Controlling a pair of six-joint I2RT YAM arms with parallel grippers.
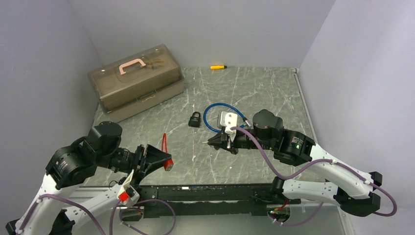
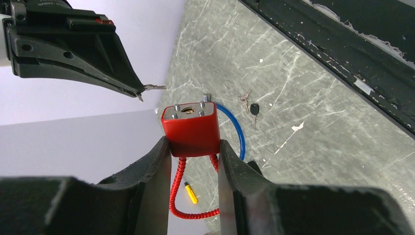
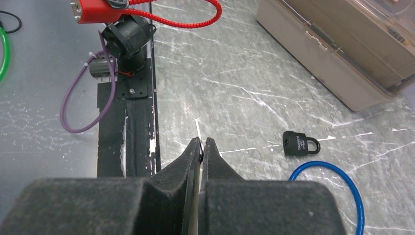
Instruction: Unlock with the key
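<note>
A red cable lock (image 2: 191,134) is held in my left gripper, with the fingers pressed on both its sides. Its metal keyhole face (image 2: 188,111) is uppermost in the left wrist view, and its red loop hangs from the other end. My right gripper is shut, and a thin key (image 3: 197,128) sticks out past its fingertips. In the left wrist view the key (image 2: 155,87) is apart from the red lock, up and to the left of the keyhole face. From above, a clear gap lies between the two grippers.
A black padlock (image 1: 195,120) and a blue cable lock (image 1: 211,106) lie on the marbled table. Loose keys (image 2: 254,109) rest there too. At the back left stands a toolbox (image 1: 139,83); a yellow screwdriver (image 1: 218,67) lies at the far edge.
</note>
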